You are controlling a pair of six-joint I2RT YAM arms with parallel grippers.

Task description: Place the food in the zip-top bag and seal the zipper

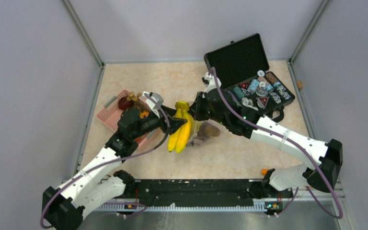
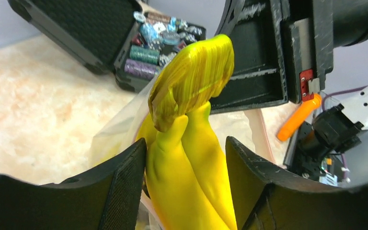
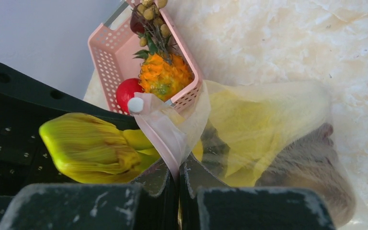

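Note:
My left gripper has its fingers around a bunch of yellow bananas (image 1: 183, 132), held upright beside the bag's mouth. Below, the translucent zip bag (image 3: 292, 110) holds something yellow and a brownish item. My right gripper is shut on the bag's zipper edge (image 3: 158, 129), just right of the bananas in the top view. The pink basket (image 3: 103, 57) on the left holds an orange spiky fruit (image 3: 163, 76), a red round fruit (image 3: 127, 93) and other produce.
An open black case (image 1: 235, 60) with assorted small items stands at the back right. An orange object (image 2: 294, 120) lies near the front right edge. The table (image 1: 230, 158) is otherwise clear in front and at the back left.

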